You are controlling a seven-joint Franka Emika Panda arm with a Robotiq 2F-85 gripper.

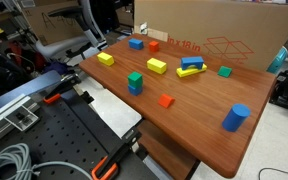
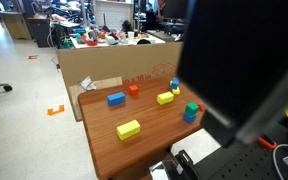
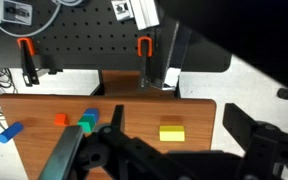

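Note:
My gripper stands open in the wrist view, its two dark fingers wide apart with nothing held between them. A yellow block (image 3: 171, 133) shows on the table below, in the gap. On the brown table (image 1: 199, 125) are a yellow block (image 1: 106, 59) at the near-left edge and another yellow block (image 1: 157, 66) further in. A blue block (image 1: 191, 62) rests on a yellow block (image 1: 191, 72). A green block (image 1: 135, 77) sits on a blue one (image 1: 135, 89). A blue cylinder (image 1: 234, 118) stands upright at right.
Also on the table are a red block (image 1: 166, 100), a small green block (image 1: 224, 72), a blue block (image 1: 136, 43) and a red block (image 1: 153, 46). A cardboard panel (image 1: 224, 28) lines the far side. A dark perforated base (image 1: 69, 145) lies beside the table.

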